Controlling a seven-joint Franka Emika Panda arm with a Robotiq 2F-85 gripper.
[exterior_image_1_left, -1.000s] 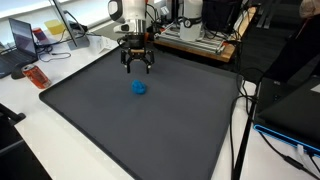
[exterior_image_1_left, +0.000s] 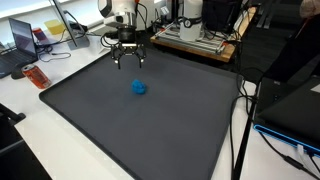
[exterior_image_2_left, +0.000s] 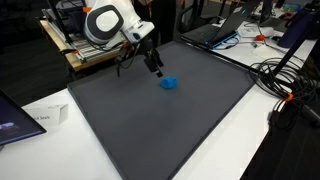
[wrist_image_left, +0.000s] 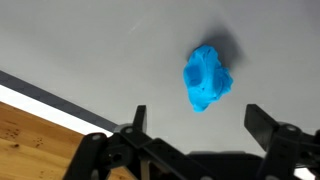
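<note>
A crumpled bright blue object (wrist_image_left: 206, 78), perhaps cloth or a bag, lies on the dark grey mat (exterior_image_1_left: 150, 125). In exterior view 1 the blue object (exterior_image_1_left: 138, 87) is near the middle of the mat's far half, and in exterior view 2 the blue object (exterior_image_2_left: 168, 82) is just right of the arm's end. My gripper is open, its two fingers wide apart at the bottom of the wrist view, with nothing between them. The gripper (exterior_image_1_left: 129, 65) hangs above the mat, behind the blue object in exterior view 1 and not touching it.
A red can (exterior_image_1_left: 36, 76) stands left of the mat, with a laptop (exterior_image_1_left: 26, 38) behind it. Black cables (exterior_image_1_left: 240, 100) run along the mat's right side. A white labelled box (exterior_image_2_left: 30, 120) is at the left in exterior view 2. Most of the mat is bare.
In exterior view 1 the arm and open gripper have shifted left, a little farther from the blue object. The blue object has stayed in place.
</note>
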